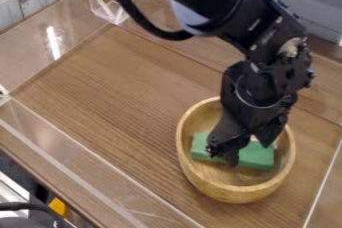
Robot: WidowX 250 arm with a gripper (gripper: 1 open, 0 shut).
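Note:
My gripper point(234, 142) is open, its black fingers reaching down into a round yellow-tan bowl point(234, 184) at the right of the camera view. A green rectangular block point(258, 158) lies in the bowl, with the fingertips low over it and partly in front of it; whether they touch it I cannot tell. The arm hides the back of the bowl's inside in part.
The wooden table point(107, 92) is bare across its middle and left. A clear plastic object point(110, 2) stands at the back left. Low walls edge the table, with cables and something yellow outside at the lower left.

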